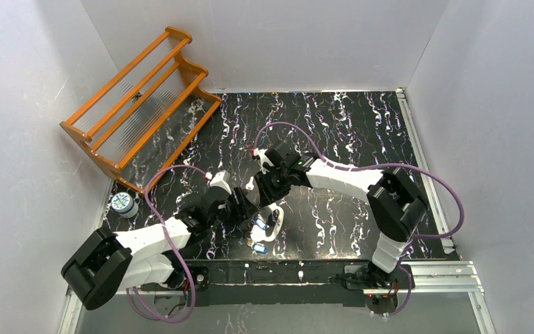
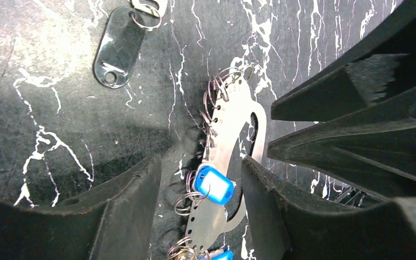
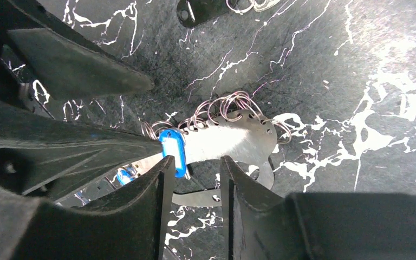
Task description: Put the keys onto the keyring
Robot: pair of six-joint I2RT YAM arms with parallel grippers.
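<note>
A silver metal key holder with a row of small rings lies on the dark table below both grippers. In the left wrist view, the holder plate shows one blue-tagged key across its rings and a second blue tag at the lower end. My left gripper is open above it, nothing held. The right gripper stands partly open over the plate, also with empty fingers. Whether the keys hang fully on the rings is unclear.
A black tag on its own ring lies apart from the holder. The wooden rack leans at the back left, and a round white-blue object sits at the left edge. Both grippers are close together; the table's right side is clear.
</note>
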